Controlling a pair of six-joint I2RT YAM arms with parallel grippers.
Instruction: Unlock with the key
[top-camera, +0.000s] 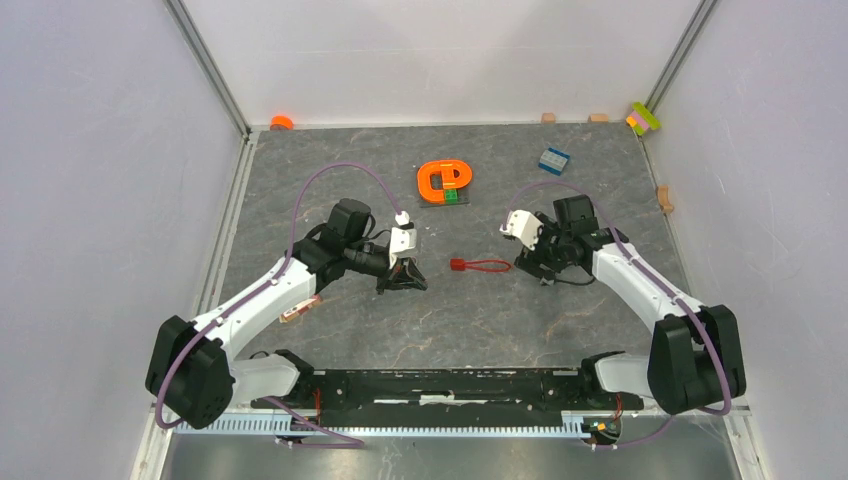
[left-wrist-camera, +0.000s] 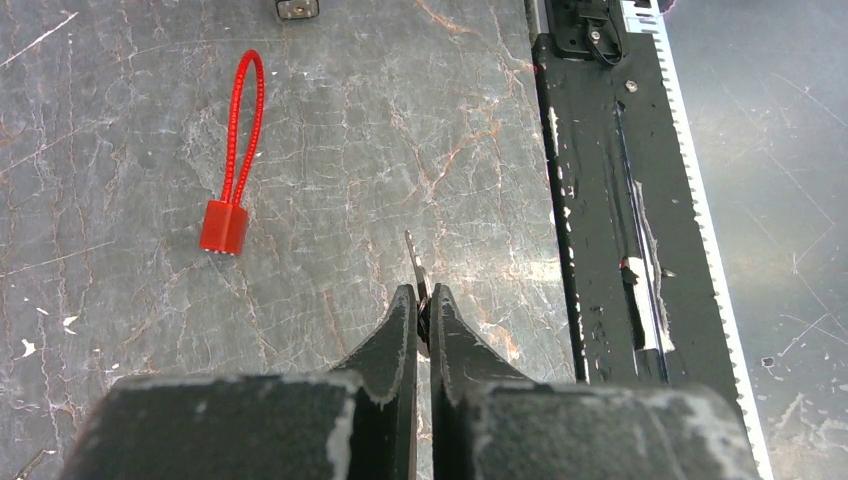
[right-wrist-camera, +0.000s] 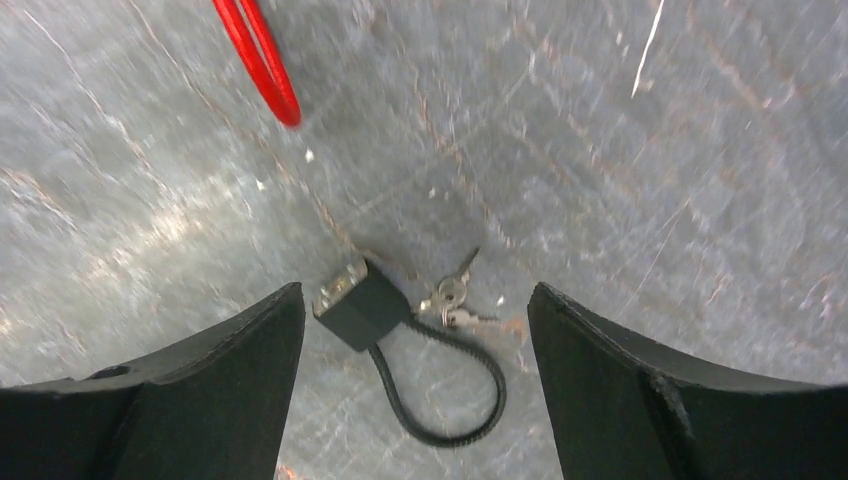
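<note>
In the left wrist view my left gripper is shut on a thin metal key (left-wrist-camera: 415, 258), whose tip sticks out past the fingers. Away from it lies the red lock (left-wrist-camera: 223, 227), its looped red cable (left-wrist-camera: 260, 105) flat on the table. My right gripper (top-camera: 528, 266) stands open on the right side of the table, nothing between its fingers. Below and between them, the right wrist view shows a black lock (right-wrist-camera: 362, 308) with a black cable loop (right-wrist-camera: 495, 390). Two small keys (right-wrist-camera: 452, 293) lie beside that lock.
At the back middle stands an orange toy piece (top-camera: 425, 182) with a green block (top-camera: 451, 195). A blue block (top-camera: 554, 161) lies at the back right. A light-coloured box (top-camera: 300, 308) sits near my left arm. The table front of the red lock is clear.
</note>
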